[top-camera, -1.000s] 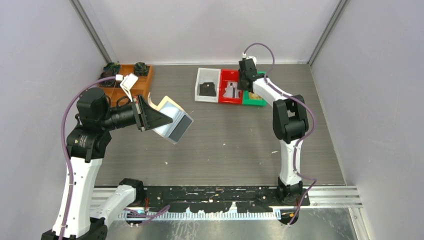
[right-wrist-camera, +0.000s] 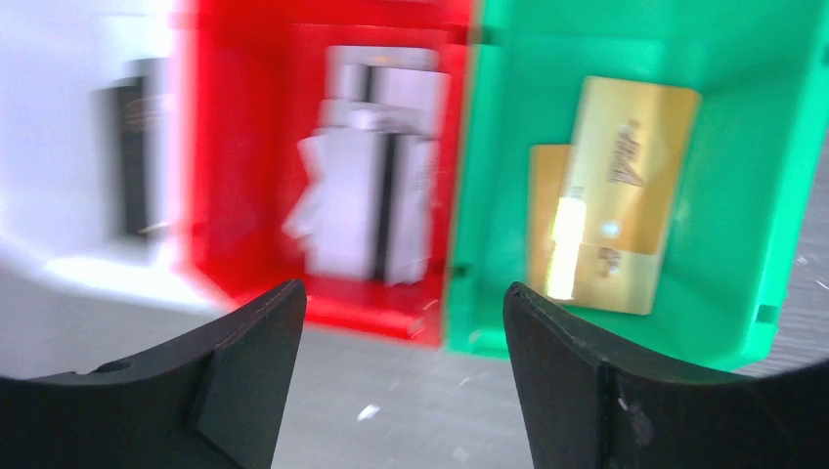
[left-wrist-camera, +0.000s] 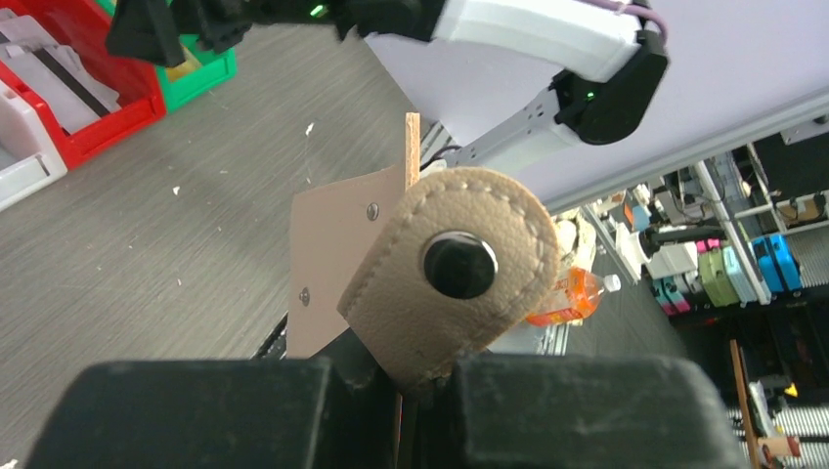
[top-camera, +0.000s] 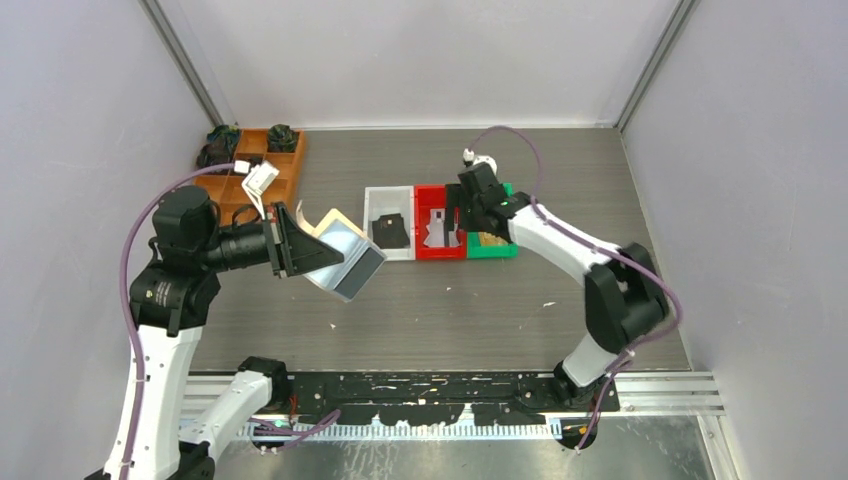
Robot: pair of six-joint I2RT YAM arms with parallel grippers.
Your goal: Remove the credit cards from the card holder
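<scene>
My left gripper is shut on the card holder [left-wrist-camera: 445,283], a tan leather piece with a stitched snap flap. In the top view the holder [top-camera: 352,262] hangs spread over the table, showing clear sleeves and a grey panel. Whether cards sit inside it I cannot tell. My right gripper has its fingers apart with nothing between them, over the front rim of the bins. Gold cards [right-wrist-camera: 626,195] lie in the green bin [right-wrist-camera: 782,244]. Silvery-white cards with dark stripes [right-wrist-camera: 352,200] are in the red bin [right-wrist-camera: 235,166].
A white bin [top-camera: 390,190] holding a black item [top-camera: 390,231] adjoins the red one. The orange compartment tray [top-camera: 287,180] with dark bundles stands at the back left. Bare table [top-camera: 450,320] lies in front of the bins.
The joined bins have slid toward the front and a little left, the right gripper moving along with them. My left arm and the card holder have hardly moved.
</scene>
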